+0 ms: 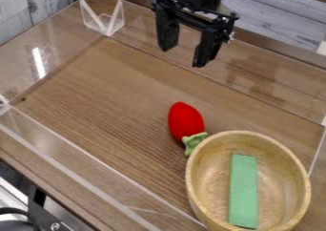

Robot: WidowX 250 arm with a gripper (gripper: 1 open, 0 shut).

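My black gripper [186,40] hangs open over the back middle of the wooden table [90,111], nothing between its fingers. A red object [186,120] with a green end, like a strawberry or radish toy, lies mid-table, below the gripper in the view. Just to its lower right a round tan bowl [205,193] holds a long green block [243,190].
A clear plastic holder [103,16] stands near the back left edge. The left and middle of the table are largely clear. A dark cable lies off the edge at lower left.
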